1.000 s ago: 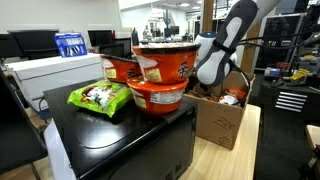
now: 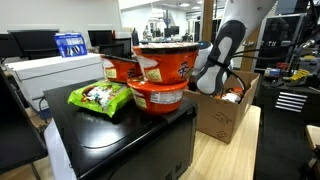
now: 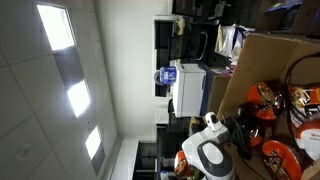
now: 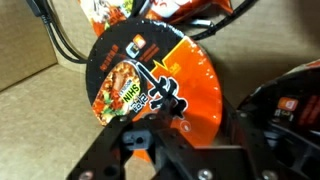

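A round noodle bowl (image 4: 145,75) with a black and orange lid fills the middle of the wrist view. Dark parts of my gripper overlap the lid's lower edge; how far its fingers stand apart is hard to make out, and whether they touch the bowl cannot be told. In exterior view 1 the white arm (image 2: 205,78) reaches down into a cardboard box (image 2: 222,122), whose wall hides the gripper. Exterior view 2 shows the arm (image 3: 205,150) beside several red and black bowls in the box.
Red packaging (image 4: 110,12) and a dark cable (image 4: 230,18) lie close to the lid, with another dark bowl (image 4: 290,110) at the right. Outside the box, stacked red bowls (image 2: 160,95) and a green packet (image 2: 100,97) rest on a black surface (image 2: 95,135).
The upper part of the white arm has come down and to the left in exterior view 1. The stacked bowls and green packet have not moved.
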